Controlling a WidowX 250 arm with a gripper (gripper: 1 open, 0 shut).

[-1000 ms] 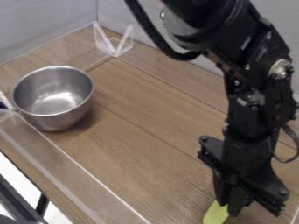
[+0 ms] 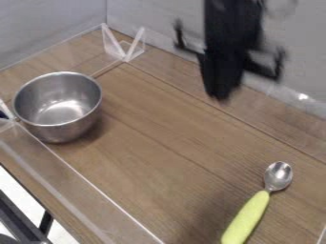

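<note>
My black gripper [image 2: 224, 71] is raised high at the top right, strongly blurred, so its fingers are unclear. A spoon [image 2: 260, 200] with a yellow-green handle and steel bowl lies on the wooden table at the lower right, well below the gripper. A steel pot [image 2: 57, 105] stands at the left.
The middle of the wooden table [image 2: 159, 152] is bare. Pale walls line the back. A small white object [image 2: 124, 48] is at the back left corner.
My gripper has risen from over the spoon's handle to the top of the view, leaving the spoon uncovered on the table.
</note>
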